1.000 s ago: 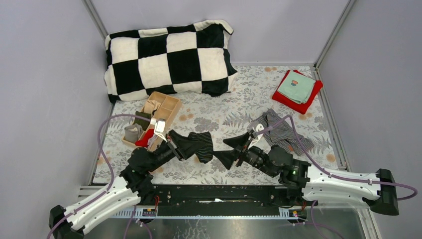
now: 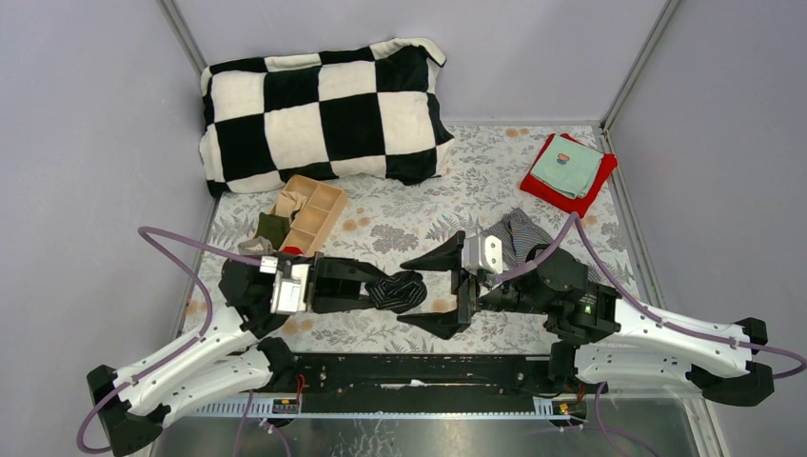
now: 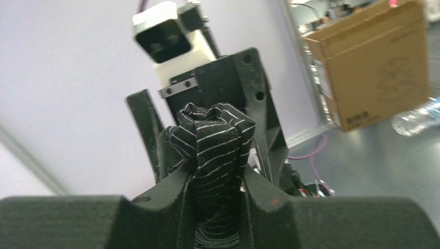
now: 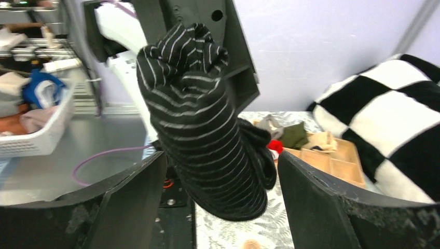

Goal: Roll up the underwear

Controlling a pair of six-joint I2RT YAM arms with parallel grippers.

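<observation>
A rolled bundle of black underwear with thin white stripes [image 2: 398, 291] is held up above the table between the two arms. My left gripper [image 2: 373, 291] is shut on one end of it; in the left wrist view the bundle [image 3: 218, 145] rises from between the fingers. My right gripper [image 2: 409, 293] faces it from the right, open, its fingertips on either side of the bundle's free end. In the right wrist view the rolled underwear [image 4: 202, 135] stands in front of the parted fingers [image 4: 124, 199], with loose folds along its top and right side.
A wooden divided box [image 2: 319, 214] with several rolled garments stands at the left. Grey striped cloth [image 2: 519, 233] lies under the right arm. A red and green folded stack [image 2: 569, 171] sits back right, a checkered pillow [image 2: 324, 119] at the back. Mid-table is clear.
Both grippers have risen and turned to face each other more squarely. The bundle has turned with the left gripper, and the right gripper's fingers have moved closer around its free end.
</observation>
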